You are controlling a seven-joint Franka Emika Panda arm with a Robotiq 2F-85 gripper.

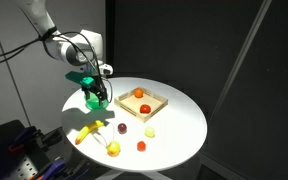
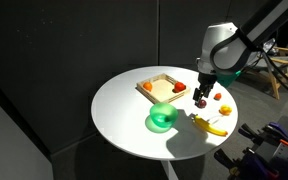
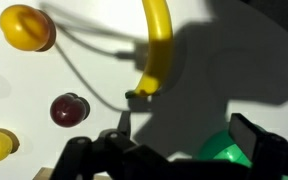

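Note:
My open gripper hangs above the white table, and no object shows between its fingers. Below its right finger in the wrist view is part of a green bowl [image 3: 224, 147], with the rest cut off by the finger. The bowl [image 2: 163, 117] stands on the table in the second exterior view, apart from the gripper. A yellow banana [image 3: 158, 45] lies ahead of the fingers, its dark tip pointing toward them. Left of it are a dark plum [image 3: 68, 110] and an orange-yellow fruit [image 3: 25, 27].
A shallow wooden box [image 1: 141, 100] holds an orange fruit [image 1: 139, 93] and a red one [image 1: 145, 108]. A yellow fruit [image 1: 149, 132] and a small red one [image 1: 141, 146] lie near the table's front. The table's right side [image 1: 184, 115] is clear.

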